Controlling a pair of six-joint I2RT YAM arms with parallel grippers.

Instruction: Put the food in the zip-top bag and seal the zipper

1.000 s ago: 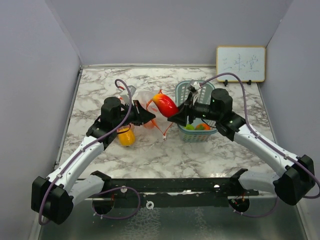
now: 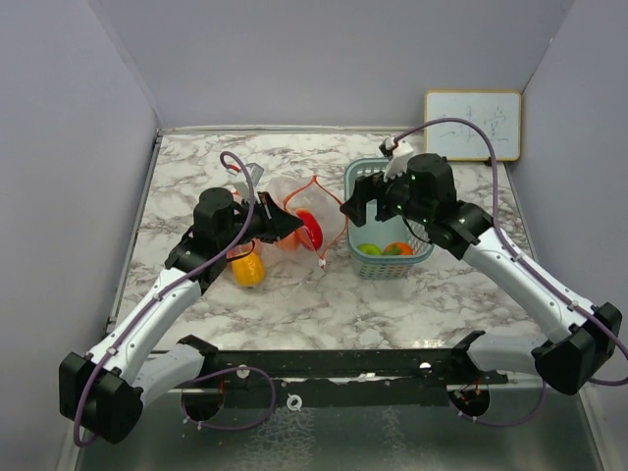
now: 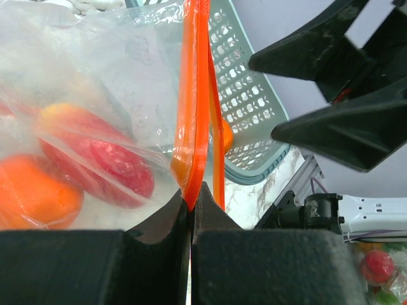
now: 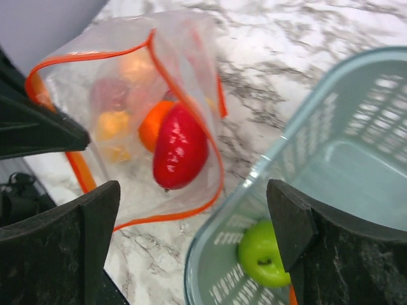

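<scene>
The clear bag (image 4: 166, 70) with an orange rim stands with its mouth open toward the basket. Inside, just past the mouth, lies a red mango (image 4: 181, 147), with an orange (image 4: 152, 125) and other food behind it. My left gripper is shut on the bag's orange zipper rim (image 3: 192, 114), holding that edge up. My right gripper stands open above the basket's near-bag side, nothing between its fingers. In the top view the right gripper (image 2: 355, 202) is just right of the bag mouth.
The grey-green basket (image 4: 283, 143) is right beside the bag and holds a green apple (image 4: 262, 253) and an orange fruit (image 2: 397, 249). A whiteboard (image 2: 473, 125) stands at the back right. The table's front is clear.
The red mango was in my right gripper at the bag mouth; now it lies inside the bag. The right gripper has opened and drawn back to the right. The left gripper has hardly moved.
</scene>
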